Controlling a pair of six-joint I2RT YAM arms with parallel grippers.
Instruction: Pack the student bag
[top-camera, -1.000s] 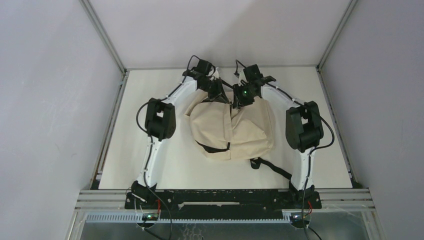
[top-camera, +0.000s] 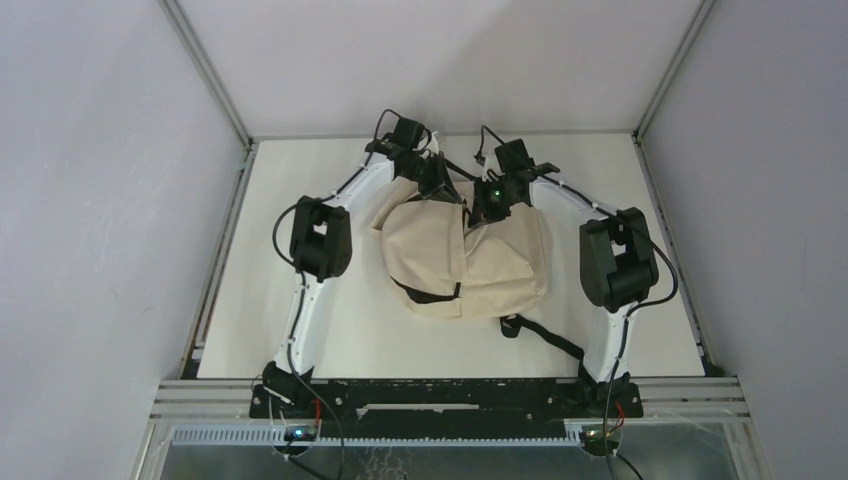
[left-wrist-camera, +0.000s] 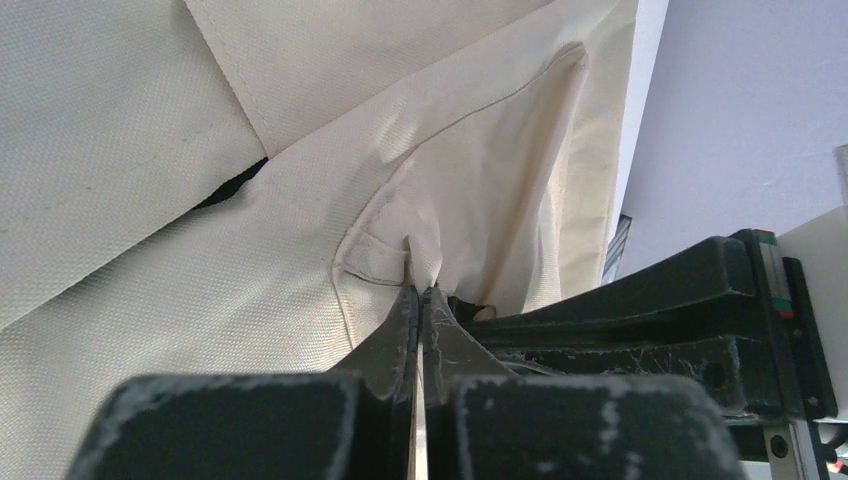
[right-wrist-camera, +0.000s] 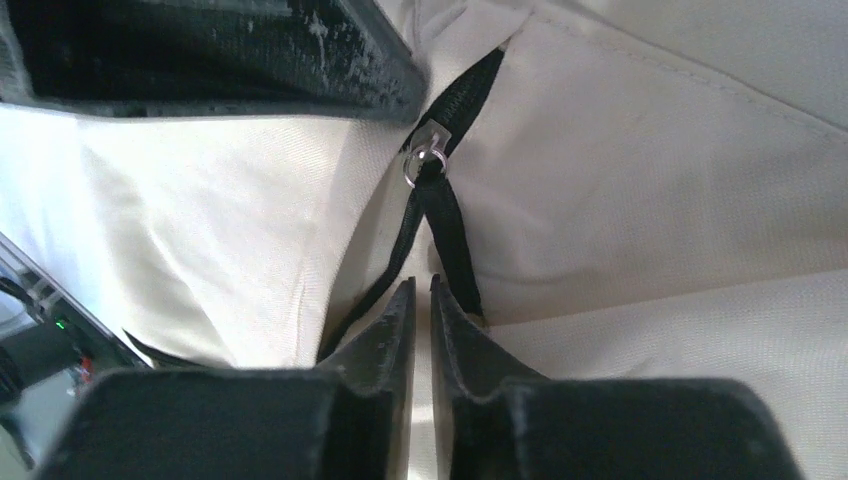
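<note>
The beige bag (top-camera: 425, 250) lies on the table under both arms. My left gripper is shut at its upper edge, a fold of beige cloth pinched at the tips. In the right wrist view, a metal zipper slider (right-wrist-camera: 428, 142) with a ring sits on the black zipper (right-wrist-camera: 470, 95), right by the dark left gripper finger (right-wrist-camera: 300, 60). A black pull strap (right-wrist-camera: 450, 235) hangs from the ring, its lower end close to the right fingertips. My right gripper is slightly open, beige cloth showing through the narrow gap; I see no strap between its fingers.
A black strap (top-camera: 550, 338) with a buckle trails from the bag's lower right onto the table. The two grippers are very close together over the bag's top. White table (top-camera: 270, 230) is clear on both sides.
The right gripper has shifted slightly right and toward the table's front, its tips now lower along the zipper line. The left arm and the bag look almost unmoved.
</note>
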